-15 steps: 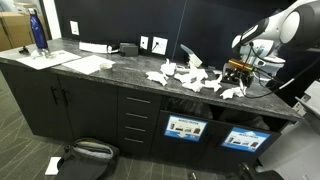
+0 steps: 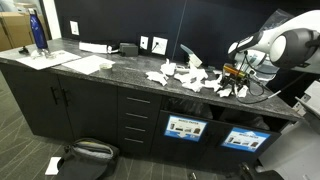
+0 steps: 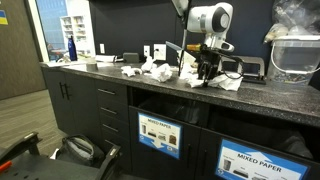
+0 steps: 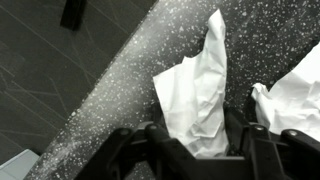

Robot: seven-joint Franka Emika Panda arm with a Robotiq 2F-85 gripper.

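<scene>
In the wrist view, a crumpled white paper (image 4: 197,97) reaches from the speckled dark counter into the space between the fingers of my gripper. The fingers stand part open, one on each side of the paper, and whether they press on it does not show. A second white paper (image 4: 296,92) lies to the right, outside the fingers. Exterior view 2 has the gripper (image 3: 203,78) low over the counter among the papers, pointing down. From exterior view 1, the gripper (image 2: 236,88) is at the counter's right part, its fingers too small to make out.
More crumpled papers (image 2: 190,76) are strewn to the gripper's left along the counter (image 2: 130,78). A clear bin (image 3: 297,58) stands at the right. Below are openings with blue-white mixed paper signs (image 3: 160,133). A blue bottle (image 2: 38,34) is far left.
Over the last second my gripper has come down to the papers at the right part of the counter. The loose papers to its left look unmoved.
</scene>
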